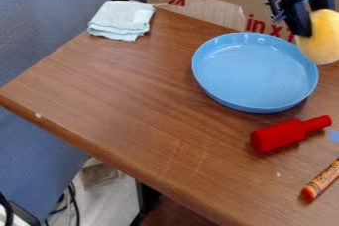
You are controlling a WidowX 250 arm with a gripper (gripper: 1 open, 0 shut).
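My gripper (303, 17) is at the upper right of the camera view, shut on a yellow rounded object (319, 39) that is partly cut off by the frame's edge. It is over the back right rim of a light blue plate (252, 69), which is empty.
A red bottle (279, 135) lies right of centre, with an orange crayon-like stick (319, 180) below it and a small blue piece at the right edge. A folded pale cloth (119, 20) is at the back left. The wooden table (133, 111) is clear in the middle; cardboard stands behind.
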